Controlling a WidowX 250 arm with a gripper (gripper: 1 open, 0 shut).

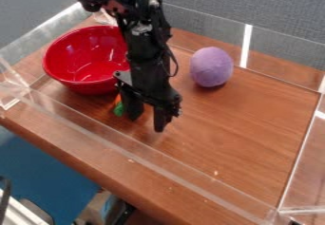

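Note:
My black gripper (143,108) hangs just in front of the red bowl (70,61), its fingers low over a small green and orange object (120,106) on the wooden table (229,153). The object is mostly hidden behind the fingers, so I cannot tell whether they hold it. A purple ball (211,66) sits to the right at the back.
Clear plastic walls border the table, with a grey wall behind. The middle and right front of the table are bare. Below the left front edge lie a blue floor and some hardware.

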